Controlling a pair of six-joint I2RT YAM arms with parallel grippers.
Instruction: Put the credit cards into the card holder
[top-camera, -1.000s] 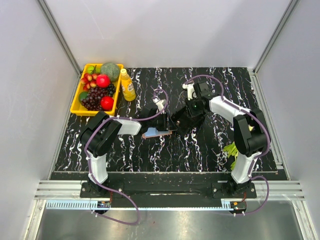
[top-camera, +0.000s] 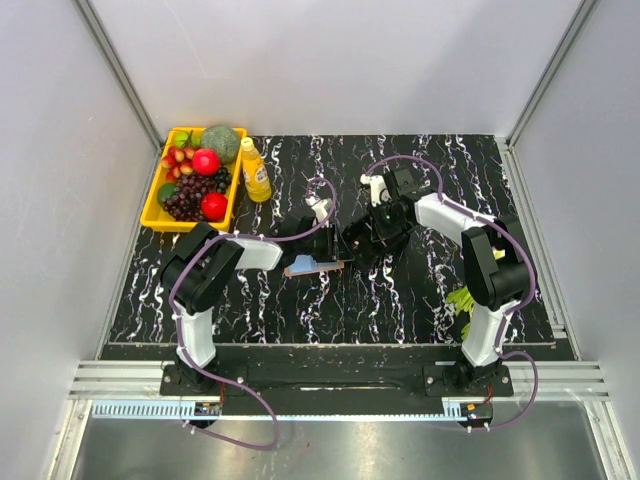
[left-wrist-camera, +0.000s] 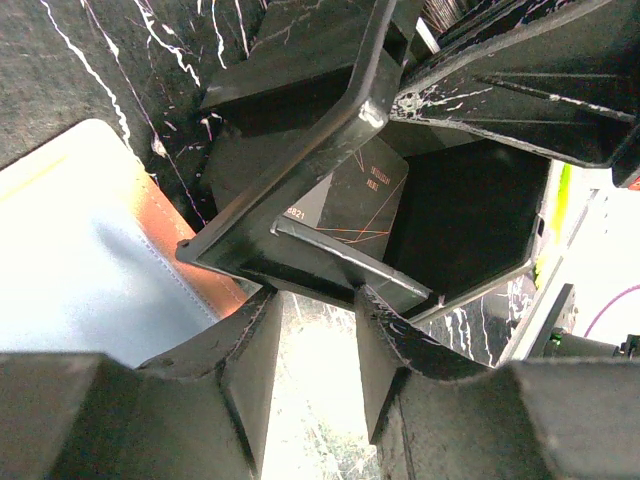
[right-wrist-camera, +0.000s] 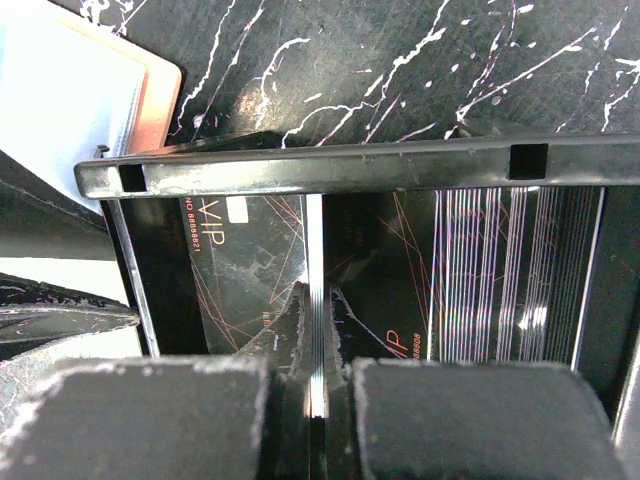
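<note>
The black card holder (top-camera: 362, 240) sits between my grippers. In the right wrist view it holds dark VIP cards (right-wrist-camera: 240, 260) behind its frame, beside a slotted section (right-wrist-camera: 500, 270). My left gripper is at the holder's near edge, its fingers part open and close against the rim; whether it grips it is unclear. My right gripper is shut over the cards, with a thin card between its fingers. A pale blue item with orange edging (top-camera: 305, 265) lies beside the holder under my left wrist.
A yellow fruit basket (top-camera: 155, 210) and a yellow bottle (top-camera: 255, 175) stand at the back left. Yellow-green bananas (top-camera: 463, 303) lie at the right, partly under the right arm. The front middle of the marble table is clear.
The right arm has shifted very slightly over the holder. Otherwise the top view looks the same.
</note>
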